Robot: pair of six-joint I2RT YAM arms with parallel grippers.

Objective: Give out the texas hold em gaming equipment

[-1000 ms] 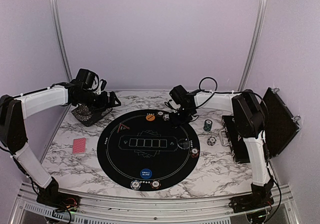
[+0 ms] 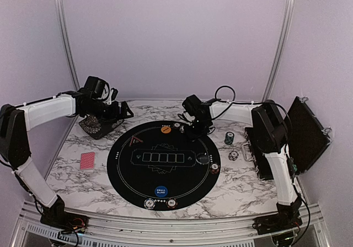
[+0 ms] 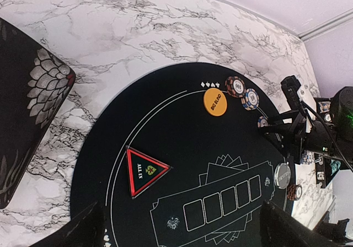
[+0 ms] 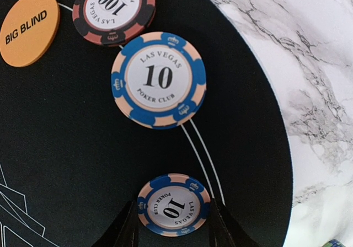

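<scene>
A blue-and-peach 10 chip (image 4: 174,205) lies between the fingertips of my right gripper, one finger close at each side. Whether they grip it is unclear. Just beyond are another 10 chip stack (image 4: 159,79), a red 100 stack (image 4: 113,7) and the orange Big Blind button (image 4: 30,29). My left gripper (image 2: 128,109) is open and empty above the table's back left. The triangular All In marker (image 3: 144,171) lies on the black round mat (image 3: 138,106). At the mat's front sits the blue Small Blind button (image 2: 160,191).
Red cards (image 2: 87,160) lie left of the mat. A dark patterned case (image 3: 33,101) stands back left. Chip stacks (image 2: 229,138) and an open black case (image 2: 263,159) are at the right. The mat's centre is clear.
My right arm has shifted slightly left along the back of the mat. My left arm and the mat's other pieces have stayed put.
</scene>
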